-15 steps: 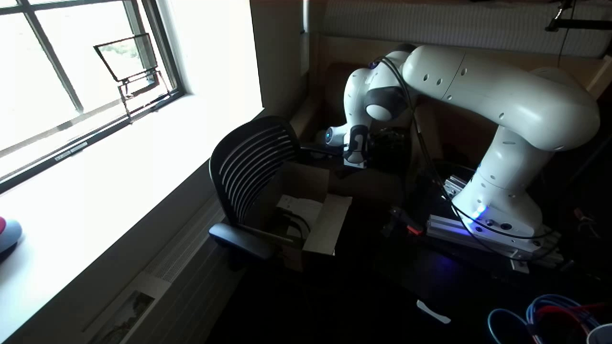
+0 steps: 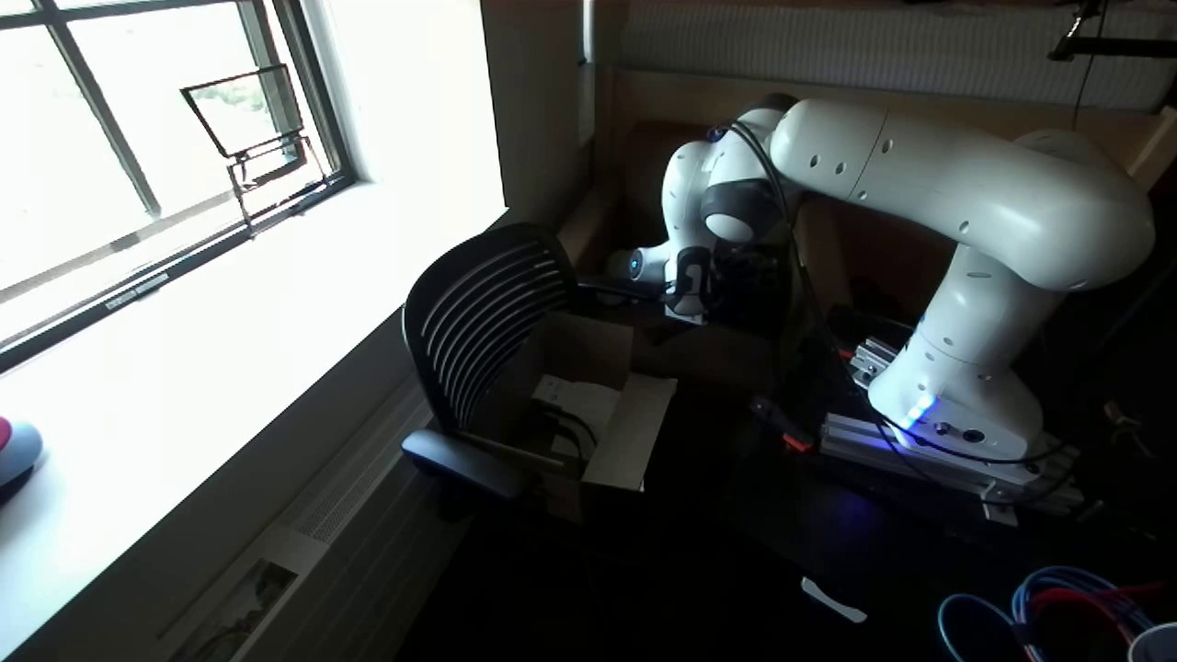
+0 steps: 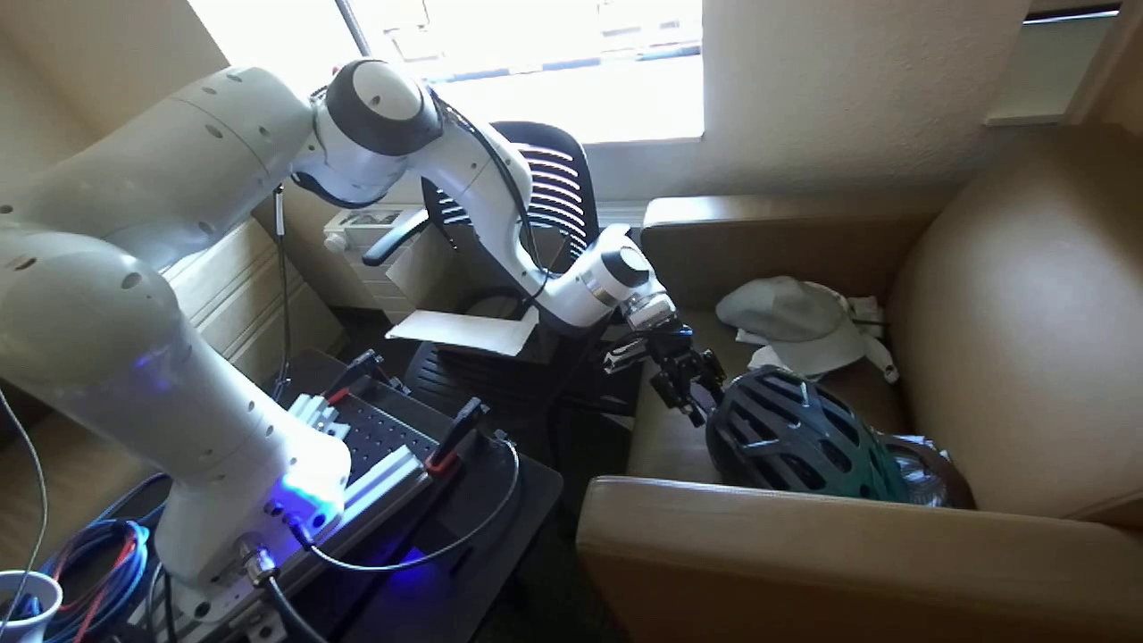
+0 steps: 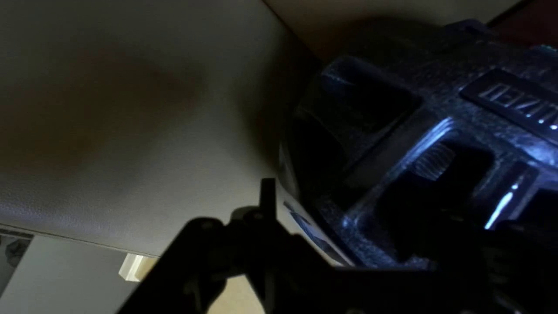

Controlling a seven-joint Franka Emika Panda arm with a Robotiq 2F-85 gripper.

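A dark green and black bike helmet (image 3: 798, 434) rests on the seat of a tan armchair (image 3: 696, 514), behind its near armrest. My gripper (image 3: 708, 407) is at the helmet's left edge, its fingers apart. In the wrist view, one dark finger (image 4: 267, 201) stands just outside the helmet rim, over the seat leather. The other finger is very hard to make out against the vented helmet shell (image 4: 361, 172), so contact cannot be told. Exterior view 1 leaves the gripper in deep shadow.
A white cap (image 3: 788, 316) lies farther back on the seat. Left of the armchair stands a black office chair (image 2: 485, 320) carrying an open cardboard box (image 2: 634, 425). The armchair's near armrest (image 3: 857, 536) rises close beside the helmet.
The arm's upper link and elbow have sunk slightly, and the wrist has shifted a little to the right in exterior view 1. The surroundings look unchanged.
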